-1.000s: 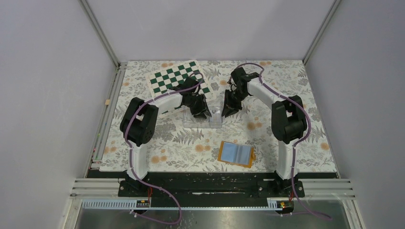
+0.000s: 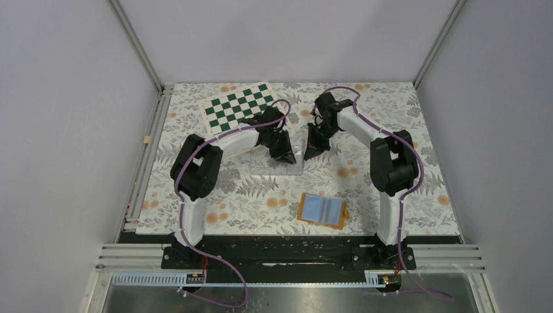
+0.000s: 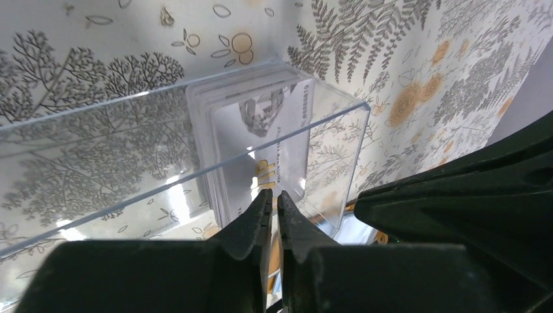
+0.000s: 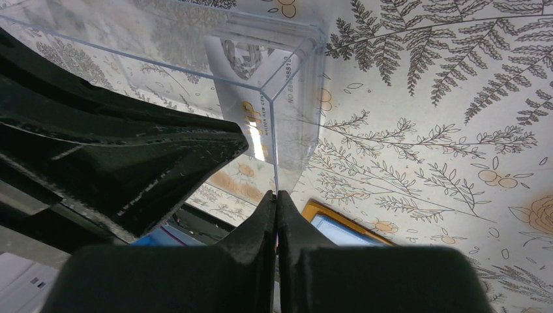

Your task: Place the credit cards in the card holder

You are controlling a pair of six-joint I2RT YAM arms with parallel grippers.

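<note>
A clear open box (image 2: 261, 167) stands mid-table. White credit cards (image 3: 257, 124) stand as a stack inside its right end, one face turned toward the left wrist view. My right gripper is shut on the box's wall edge at that end. Over the box, by the cards, my left gripper shows a narrow gap between its fingertips and no card there; its exact distance from the cards is hard to judge. The tan-edged card holder (image 2: 323, 210) lies spread open near the front edge, showing blue-grey inner panels, with no card visible on them.
A green and white checkered sheet (image 2: 225, 111) lies behind the box at the left. The two grippers are close together around the box end. The patterned cloth is clear between box and card holder and at the right.
My left gripper has moved a little to the right along the box, now over its card end. The right arm, box and card holder have stayed in place.
</note>
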